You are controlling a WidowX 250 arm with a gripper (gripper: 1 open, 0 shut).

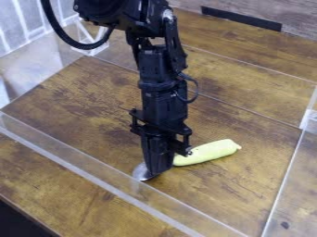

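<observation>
The black gripper (158, 159) is low over the wooden table, its fingertips down at the metal end of a spoon (144, 174) with a thick pale yellow-green handle (213, 151). The spoon lies flat, handle to the right. The gripper looks shut; whether anything is between its fingertips is hidden, as they cover part of the spoon.
A clear plastic strip (87, 174) runs along the front left of the table, and a pale translucent edge is at the right. The table's back and left are clear.
</observation>
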